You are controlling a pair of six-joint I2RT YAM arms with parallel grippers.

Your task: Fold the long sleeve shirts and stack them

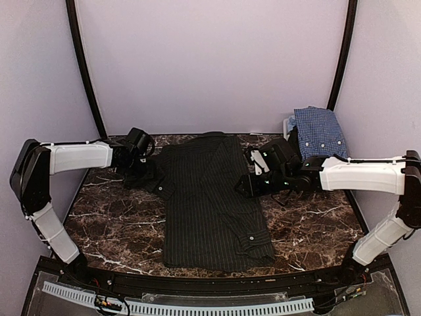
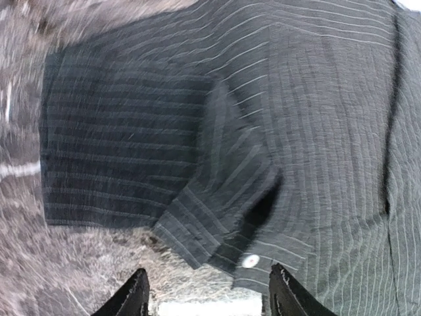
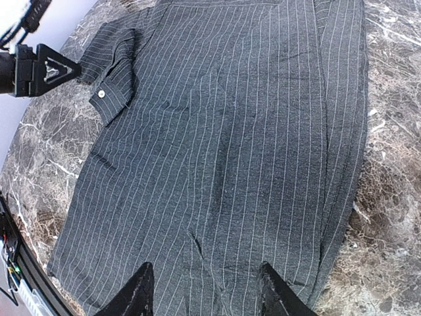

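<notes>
The dark striped shirt (image 1: 197, 197) lies spread on the marble table, its collar end at the back. Its right sleeve (image 1: 250, 230) is laid down along the body. The left sleeve (image 2: 118, 145) sticks out to the side, bunched, its buttoned cuff (image 2: 263, 260) at the body's left edge rather than across it. My left gripper is open and empty above the table beside that cuff. Over the shirt's right side, my right gripper stands open, with nothing between its fingers.
At the back right, a blue checked shirt (image 1: 320, 135) hangs over a light bin (image 1: 287, 125). Bare marble table (image 1: 118, 227) shows left of the striped shirt, and more on its right. A dark rail (image 1: 197, 282) edges the front.
</notes>
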